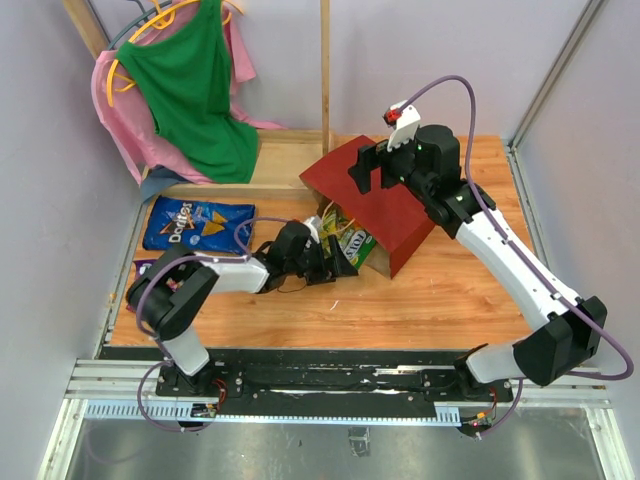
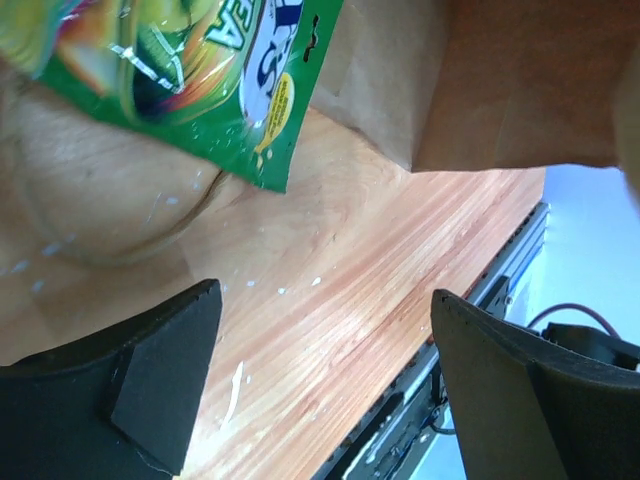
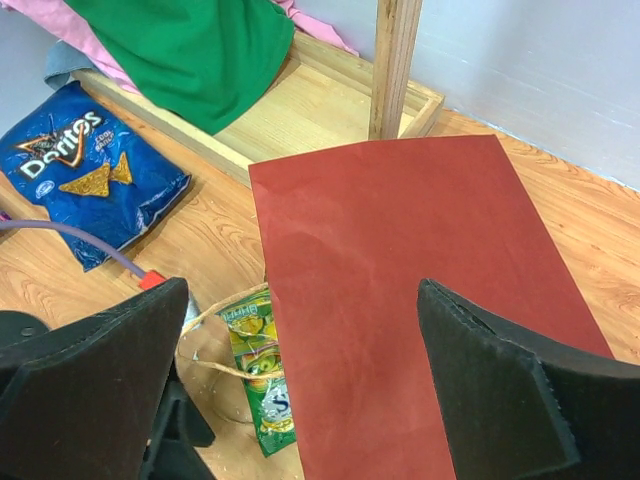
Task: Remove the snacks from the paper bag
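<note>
The red paper bag (image 1: 375,200) lies on its side on the wooden table, its mouth facing the left arm. A green snack packet (image 2: 190,80) shows at that mouth, partly sticking out; the rest is hidden by the bag. Close to the packet, on its near left side, is my left gripper (image 1: 342,262), open and empty in the left wrist view. Above the bag hangs my right gripper, open with nothing between its fingers. A blue Doritos bag (image 1: 200,225) lies at the table's left.
A purple packet (image 1: 143,268) shows partly behind the left arm. Clothes on hangers, a green top (image 1: 195,90) among them, hang over a wooden tray (image 1: 285,158) at the back. The table's front middle is clear.
</note>
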